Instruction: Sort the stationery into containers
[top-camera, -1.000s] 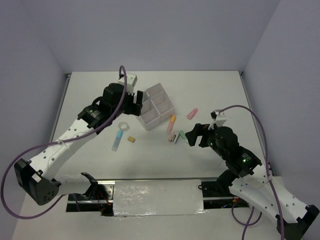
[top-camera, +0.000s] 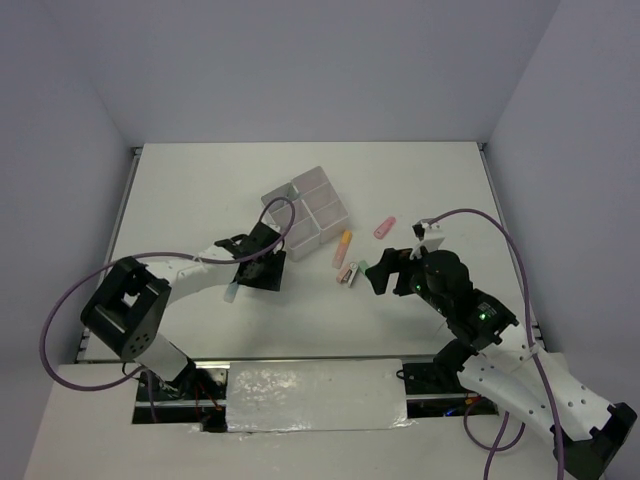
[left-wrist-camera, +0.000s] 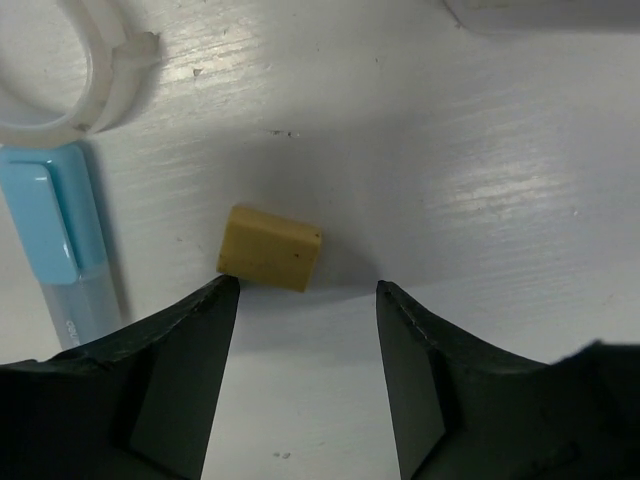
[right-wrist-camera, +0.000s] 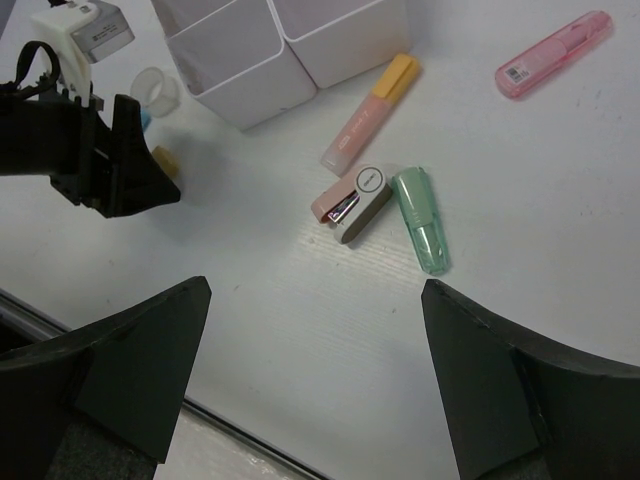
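Note:
Low over the table, my left gripper is part open, its fingers spread around the near side of a small yellow block (left-wrist-camera: 268, 249) with a gap left. Beside the left finger lies a blue-capped marker (left-wrist-camera: 50, 220); a roll of clear tape (left-wrist-camera: 95, 70) sits above it. My right gripper stands open and empty above the table. Beyond it lie a pink and white stapler (right-wrist-camera: 355, 203), a green marker (right-wrist-camera: 421, 220), an orange-capped highlighter (right-wrist-camera: 372, 115) and a pink marker (right-wrist-camera: 553, 54). The white divided container (top-camera: 333, 213) stands at the table's centre back.
The container's near corner lies just beyond the left gripper. Open table surface (top-camera: 420, 190) stretches across the back right and the front middle. The table's front edge (top-camera: 320, 358) runs below both arms.
My left arm has come down from over the container's left side to the yellow block, and the gripper has partly closed. Its hand now hides the block from above. The right arm is nearly still.

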